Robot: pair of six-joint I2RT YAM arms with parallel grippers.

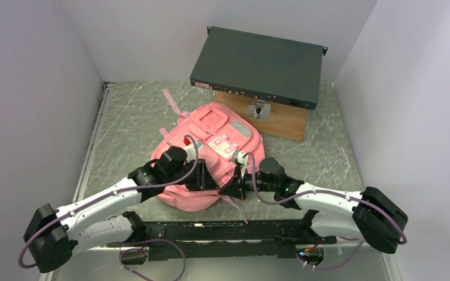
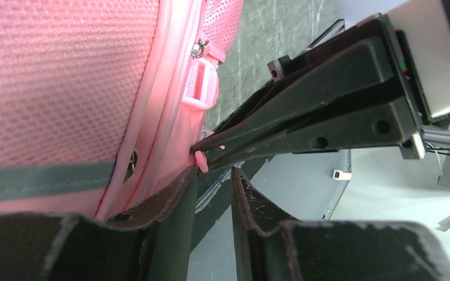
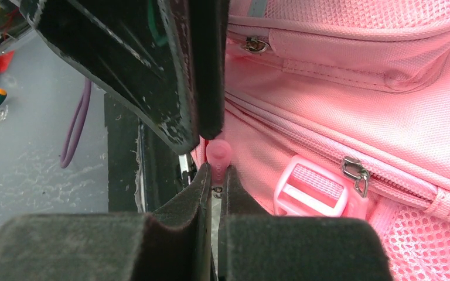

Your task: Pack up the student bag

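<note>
A pink backpack lies flat on the grey table, a small white-and-pink patterned panel on its front. My right gripper is shut on a small rounded pink zipper pull at the bag's near side; in the left wrist view the pull pokes out of that grip. Part open, my left gripper has its fingertips right by the pull, with nothing seen held between them. From the right wrist view, the left fingers hang just above the pull. Nothing shows inside the bag.
A dark box-shaped device stands on a wooden board behind the bag. A strap buckle and another zipper slider sit near the right grip. Bare table lies to the right.
</note>
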